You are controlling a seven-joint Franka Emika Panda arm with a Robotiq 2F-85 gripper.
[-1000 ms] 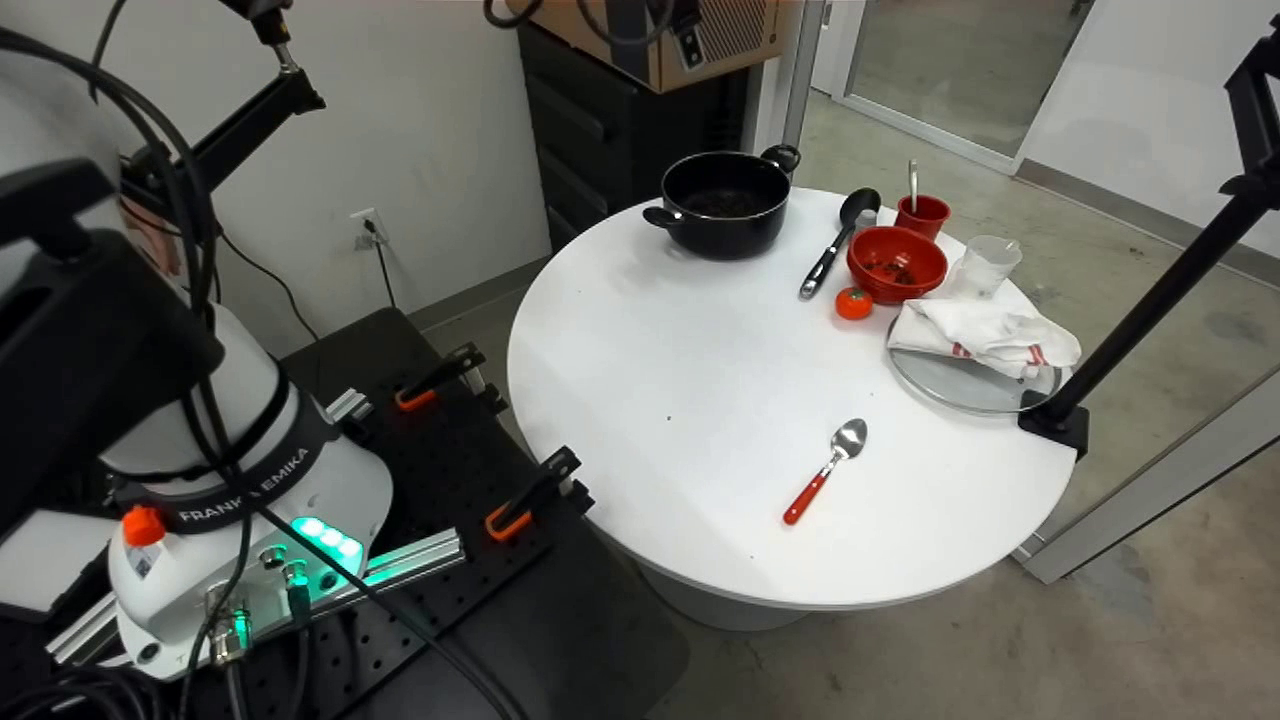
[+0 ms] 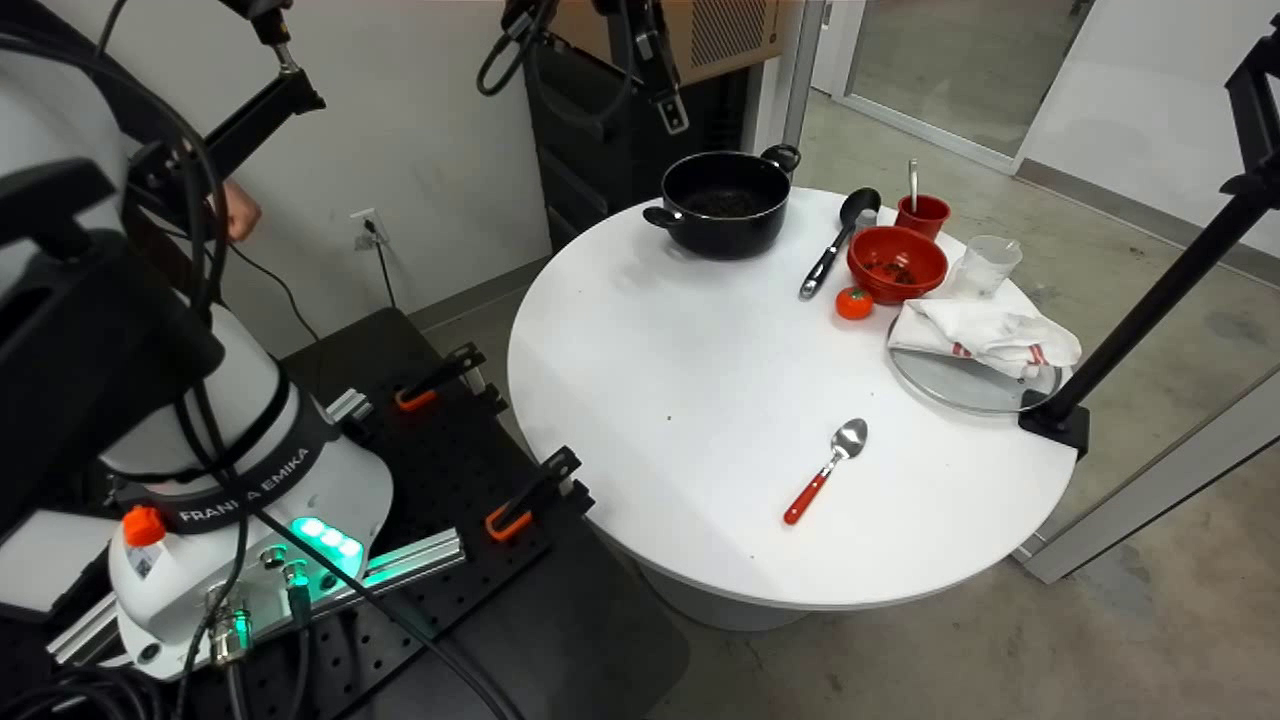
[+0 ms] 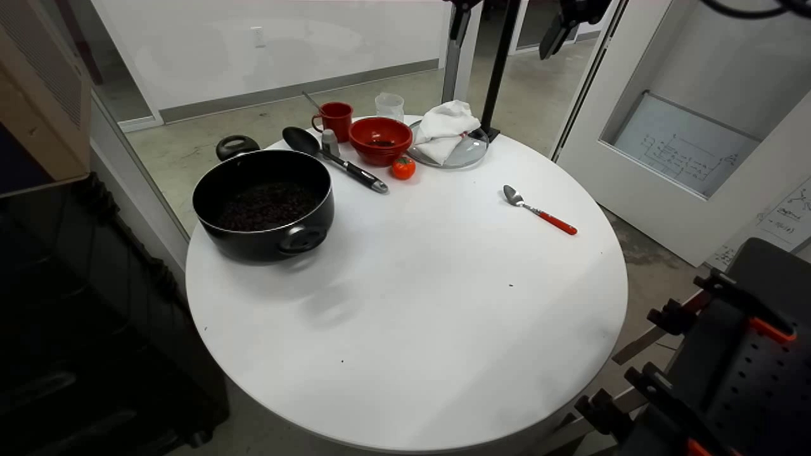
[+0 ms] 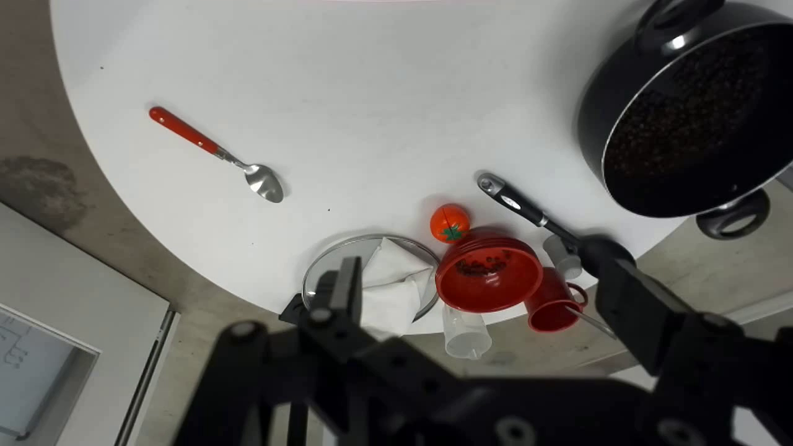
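Observation:
My gripper stands open, its two dark fingers wide apart with nothing held between them. It hangs high above the table; in exterior view 1 one finger (image 2: 672, 113) shows at the top edge, in exterior view 2 a dark finger (image 3: 553, 42) does. A spoon with a red handle (image 4: 183, 130) lies alone on the white table. The black pot (image 2: 723, 204) holds dark beans or similar bits. Beside a tomato (image 4: 450, 222) sits a red bowl (image 3: 380, 141) with a few dark bits inside. A black ladle (image 4: 513, 201) rests between pot and bowl.
A red mug (image 3: 336, 120) with a utensil in it and a clear cup (image 2: 987, 265) stand near the far edge. A white cloth (image 2: 978, 328) lies on a glass lid (image 3: 469, 152). A black post (image 2: 1134, 306) rises at the edge. The table's middle is bare.
In exterior view 1 the gripper's visible finger has come lower and slightly left, and more of the gripper shows. The objects on the table have not moved.

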